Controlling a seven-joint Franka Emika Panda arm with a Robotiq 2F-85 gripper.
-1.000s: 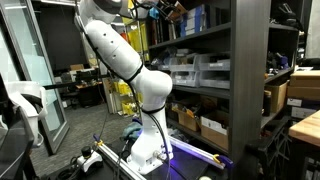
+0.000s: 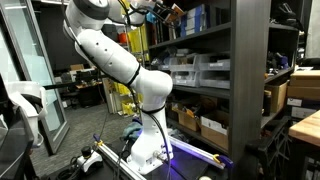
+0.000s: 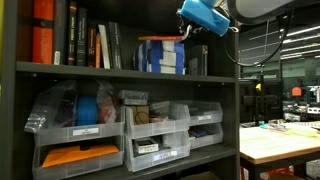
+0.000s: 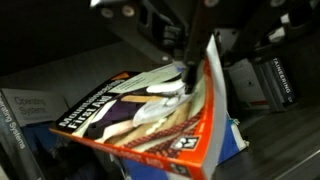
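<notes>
A book with an orange border and a picture on its cover fills the middle of the wrist view, tilted, its cover facing the camera. My gripper is shut on the book's near upper edge; the dark fingers are hard to make out against the shelf. In the second exterior view, the gripper is at the upper shelf, by the orange-red book, which lies above blue-and-white boxes. The first exterior view shows the orange book small, at the top edge.
Dark upright books stand left on the same shelf, and a few more to the right. Clear plastic bins fill the shelf below. The shelf's side panel rises close to the arm's right.
The upper arm link has swung slightly left and down in the first exterior view. The orange book near the gripper has shifted a little left with it.
</notes>
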